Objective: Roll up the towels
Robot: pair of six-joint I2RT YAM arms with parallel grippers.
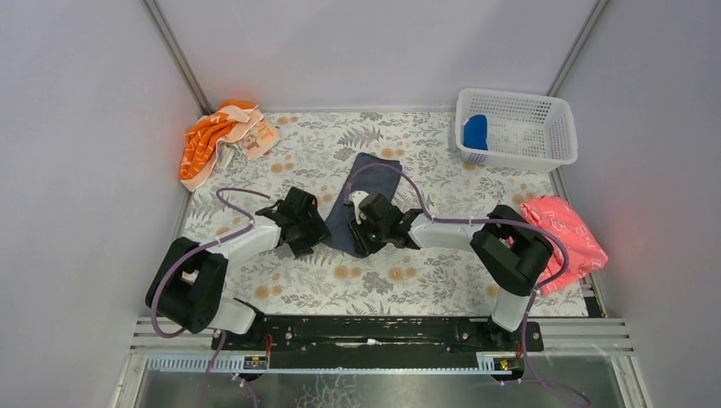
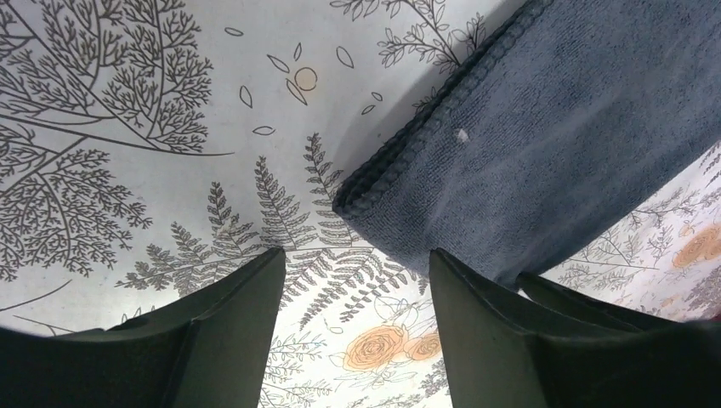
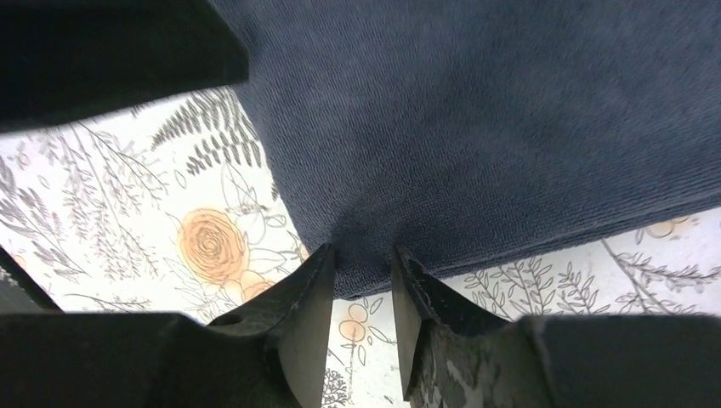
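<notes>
A dark grey-blue folded towel (image 1: 371,175) lies slanted in the middle of the table, its corner seen in the left wrist view (image 2: 544,136). My left gripper is low at that corner, its fingers apart, one beside the towel, one over bare table. My right gripper is down on the towel's near edge, fingers a short way apart with towel fabric at the tips; whether it grips the fabric is unclear.
Orange towels (image 1: 212,136) are heaped at the back left. A white basket (image 1: 519,153) holding a blue cloth stands at the back right. A pink-red cloth (image 1: 570,238) lies at the right edge. Both arms are close together at the centre.
</notes>
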